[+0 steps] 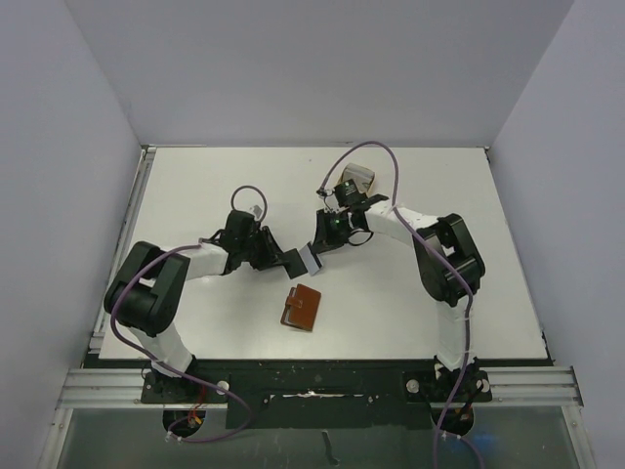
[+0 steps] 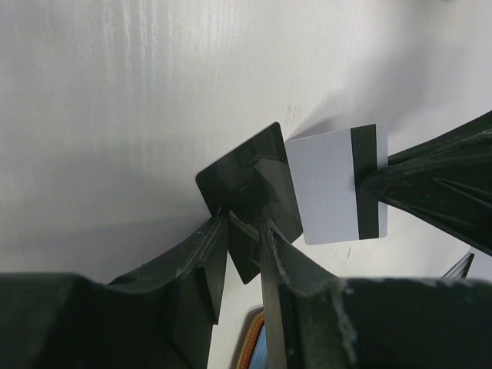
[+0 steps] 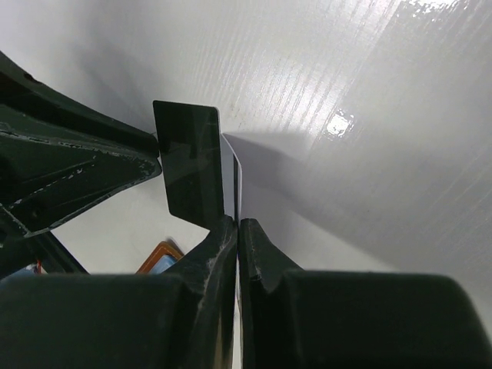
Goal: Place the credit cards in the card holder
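Note:
A black card [image 1: 293,264] lies on the white table, with my left gripper low over it, fingers slightly parted and nothing visibly held between them. Just to the right, my right gripper is shut on a thin card [image 2: 323,184], white with a dark stripe in the left wrist view, standing edge-on beside the black card. The brown card holder [image 1: 301,309] lies on the table below both cards in the top view.
A pale box-like object [image 1: 356,176] sits at the back, behind my right arm. The table's left and right sides are otherwise clear apart from the arms.

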